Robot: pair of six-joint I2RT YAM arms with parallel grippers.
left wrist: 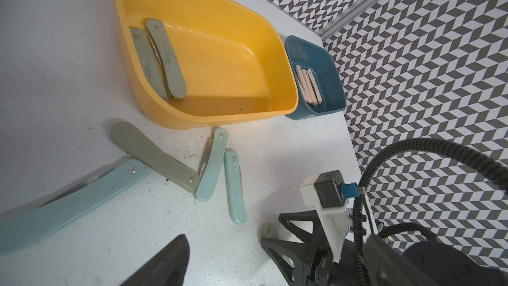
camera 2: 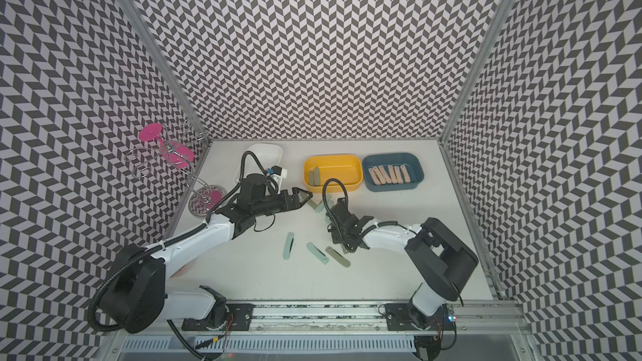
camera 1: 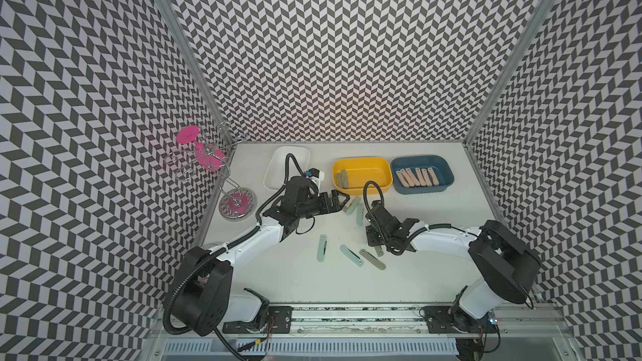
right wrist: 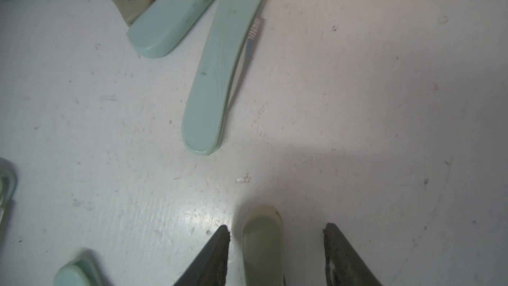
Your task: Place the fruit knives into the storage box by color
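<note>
My right gripper stands part open low over the table, with the end of an olive-green knife (right wrist: pixel 263 243) lying between its spread fingers. My left gripper (camera 1: pixel 344 200) is open near the front of the yellow box (left wrist: pixel 211 119). Below it in the left wrist view lie another olive knife (left wrist: pixel 158 156) and several mint knives, one (left wrist: pixel 232 185) apart from the rest. Two grey-green knives (left wrist: pixel 166 58) rest inside the yellow box. Pinkish-beige knives (camera 1: pixel 416 177) fill part of the blue box (camera 1: pixel 441 187). At the front are mint knives (camera 1: pixel 322 248) (camera 1: pixel 351 255) and an olive knife (camera 1: pixel 372 258).
A white box (camera 1: pixel 287 153) stands back left, partly behind the left arm. A metal rack with pink discs (camera 1: pixel 237 202) is at the far left. The right side of the table is mostly clear.
</note>
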